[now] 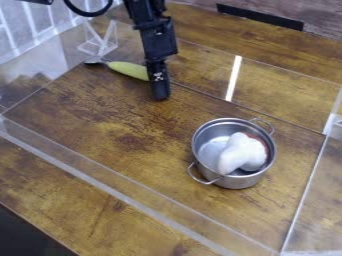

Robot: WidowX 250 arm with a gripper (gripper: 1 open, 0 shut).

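My black gripper (159, 90) reaches down to the table at the upper middle, shut, with nothing clearly between its fingers. Just left of it, partly behind it, lies a long yellow-green object (127, 69), with a dark spoon-like utensil (94, 63) at its left end. At the lower right stands a metal pot (230, 180) with two handles, holding white rounded objects (234, 154) and something reddish at its right side.
Clear plastic panels line the left and right edges of the wooden table (107, 150). A white strip (234, 78) lies behind the pot. The middle and lower left of the table are bare.
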